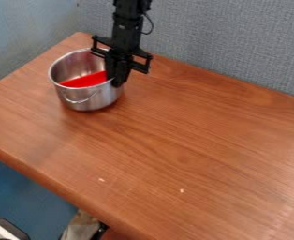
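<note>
A steel pot (75,94) with a wire handle stands near the far left of the wooden table, with a red object (82,79) inside it. My black gripper (118,73) is at the pot's right rim, pointing down. Its fingers are dark and small, and I cannot tell whether they are shut on the rim or open.
The table is clear to the right and in front of the pot. Grey padded walls (225,56) stand behind it. Some clutter (84,228) lies below the table's edge at the bottom left.
</note>
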